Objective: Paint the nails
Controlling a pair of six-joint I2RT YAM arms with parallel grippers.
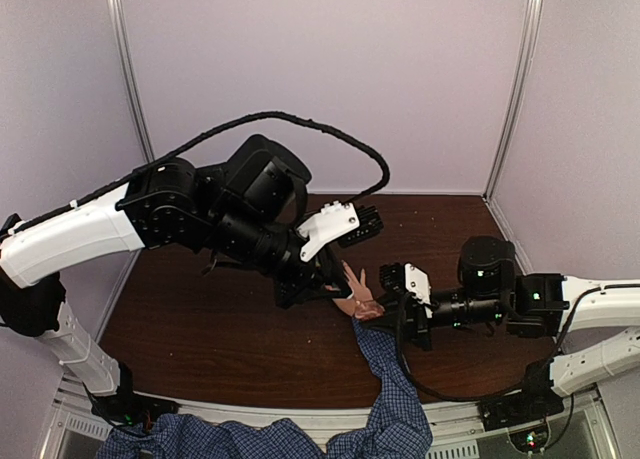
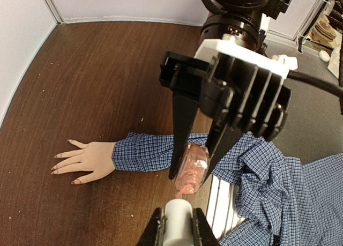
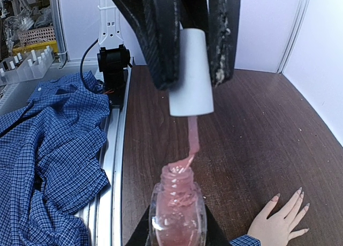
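Observation:
My left gripper (image 1: pixel 330 284) is shut on a white brush cap, seen upright in the right wrist view with pink polish trailing from its brush into the open bottle neck below. My right gripper (image 1: pixel 385 314) is shut on the clear nail polish bottle (image 3: pixel 177 219) holding pink polish, directly under the cap. A mannequin hand (image 2: pixel 91 159) in a blue checked sleeve (image 2: pixel 139 152) lies palm down on the dark table (image 2: pixel 64 96), fingers spread, below and beyond the bottle.
Crumpled checked cloth (image 3: pixel 48 155) lies along the front metal edge. A clear holder of bottles (image 3: pixel 24 66) stands outside the work area. The table around the hand is clear, with pale walls at back and sides.

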